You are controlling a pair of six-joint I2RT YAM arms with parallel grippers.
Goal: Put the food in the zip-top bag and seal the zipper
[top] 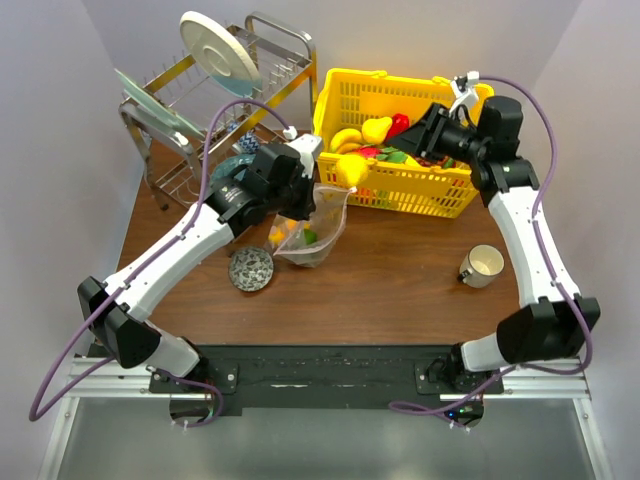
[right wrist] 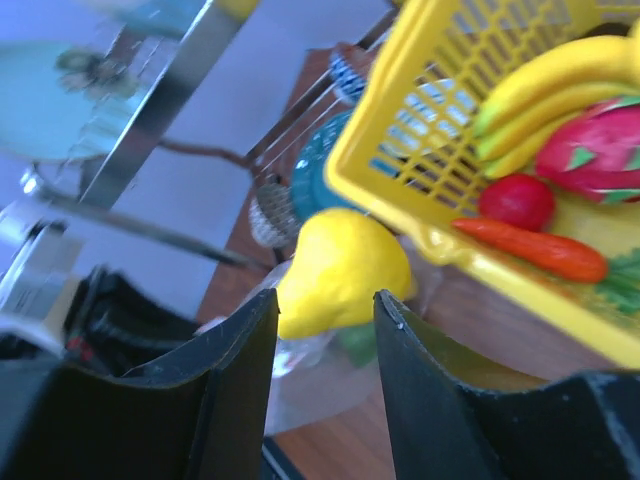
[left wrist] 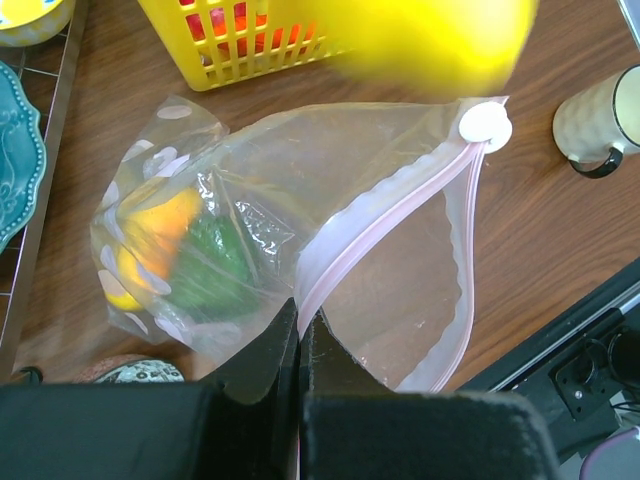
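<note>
The clear zip top bag [left wrist: 270, 180] holds orange, yellow and green food. My left gripper is shut on the edge of its white zipper strip [left wrist: 345, 235], and the mouth gapes open. A yellow pepper [top: 351, 171] hangs in mid-air near the bag's mouth, in front of the crate; in the left wrist view it is a blurred yellow shape [left wrist: 430, 40]. My right gripper [top: 400, 140] is up by the crate, to the right of the pepper. Seen from the right wrist, its fingers stand apart, with the pepper [right wrist: 345, 265] beyond their tips and nothing between them.
The yellow crate [top: 420, 190] holds more produce, including bananas and red items. A dish rack [top: 295, 75] stands at back left, a speckled bowl [top: 251, 269] near the bag, and a mug [top: 482, 265] at right. The table's front middle is clear.
</note>
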